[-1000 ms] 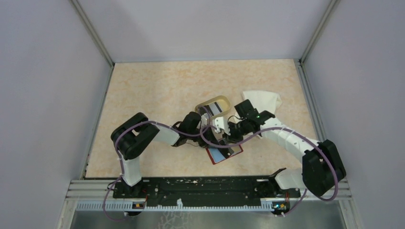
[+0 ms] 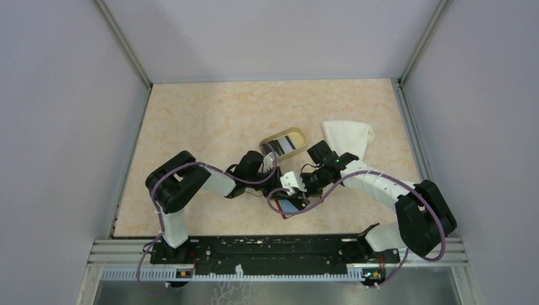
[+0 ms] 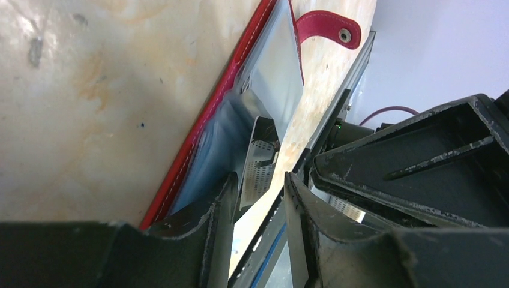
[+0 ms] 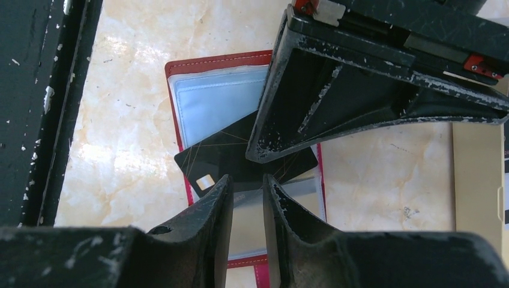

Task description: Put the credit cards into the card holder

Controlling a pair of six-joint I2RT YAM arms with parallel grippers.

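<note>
The red card holder (image 2: 286, 210) lies open near the table's front edge, its clear sleeves showing. A black card (image 4: 222, 150) lies slanted across it in the right wrist view, and in the left wrist view a card (image 3: 259, 162) stands at a sleeve. My left gripper is open at that card, low over the holder. My right gripper has its fingertips apart at the black card's edge, part open; whether anything is between them is unclear. In the top view both grippers largely hide the holder.
A tan tray (image 2: 299, 136) with several cards sits behind the grippers. A white cloth (image 2: 346, 130) lies at the back right. The left and back of the table (image 2: 203, 114) are otherwise clear.
Over the last second my right arm has come toward the front, down over the holder. My left arm has shifted slightly.
</note>
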